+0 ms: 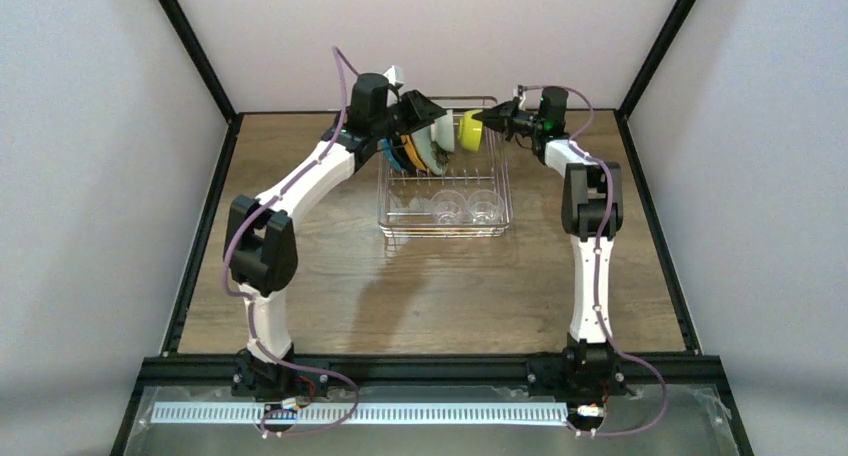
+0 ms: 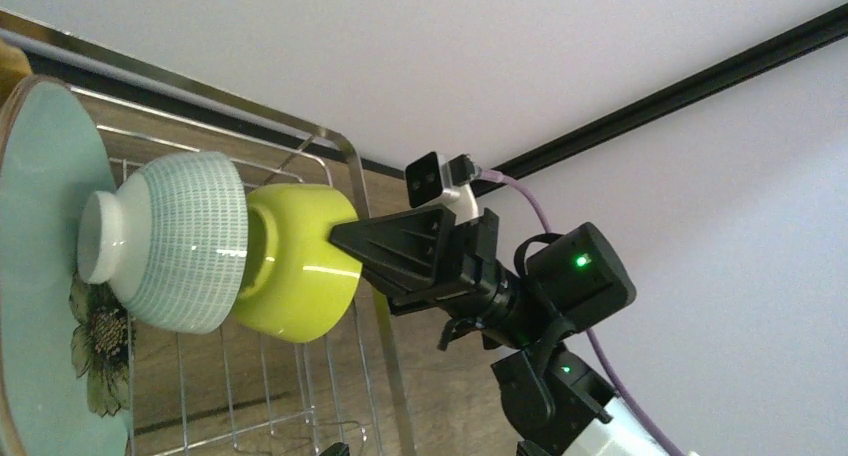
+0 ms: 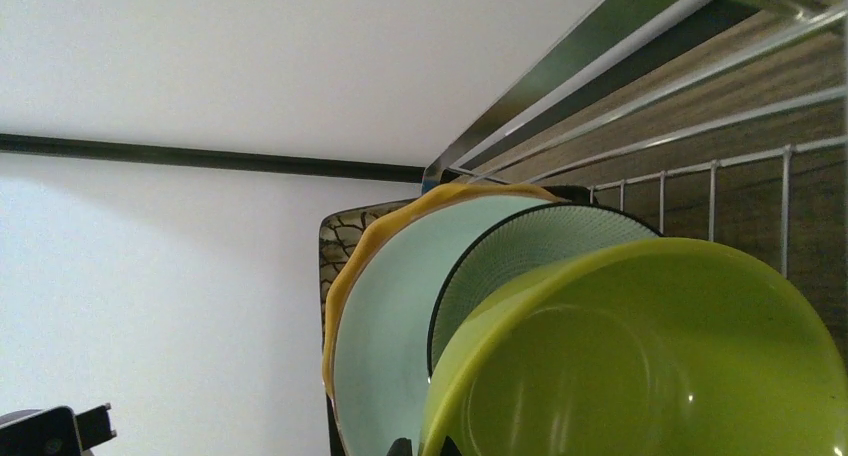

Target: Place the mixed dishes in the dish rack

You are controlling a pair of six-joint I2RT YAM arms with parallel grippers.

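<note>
The yellow-green bowl lies on its side, its foot end up against the mouth of the patterned white bowl. My right gripper is shut on its rim; in the top view that bowl sits inside the right side of the dish rack. To the left, the pale green plate with a flower stands on edge, the patterned bowl's foot close to it. Above the rack's left part is my left gripper. Its fingertips are far apart at the bottom of its wrist view, with nothing between them.
An orange-rimmed plate and a dark patterned dish stand behind the pale plate. Two clear glasses occupy the rack's front. The wooden table is bare in front of the rack.
</note>
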